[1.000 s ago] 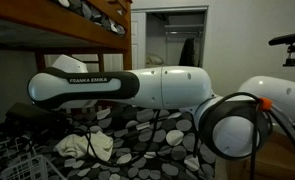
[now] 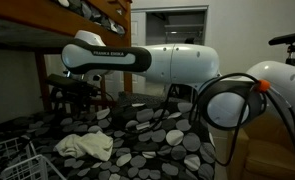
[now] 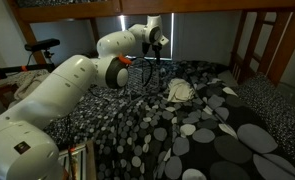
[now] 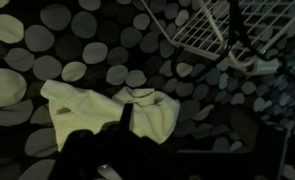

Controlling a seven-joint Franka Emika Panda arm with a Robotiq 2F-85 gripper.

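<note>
A crumpled whitish cloth (image 2: 85, 145) lies on the dark, dotted bedspread (image 2: 147, 160). Above and behind it in exterior view 1 hangs my dark gripper (image 2: 75, 92), not touching it. From the wrist, the cloth (image 4: 112, 112) spreads below and partly behind the left finger. My gripper stands open there, its dark fingers apart with nothing held between them. A white wire basket (image 2: 22, 162) sits at the left edge in exterior view 1; the wrist view shows the basket (image 4: 217, 30) at the top right.
A wooden bunk-bed beam (image 2: 72, 18) and upper bunk hang over the back left, near the arm. Open bedspread (image 3: 197, 145) stretches in front of the cloth. A brown chair (image 2: 272, 155) stands beside the arm's base.
My arm has risen and swung right in exterior view 1. The gripper has left its place low over the wire basket and moved toward the cloth, which lies still.
</note>
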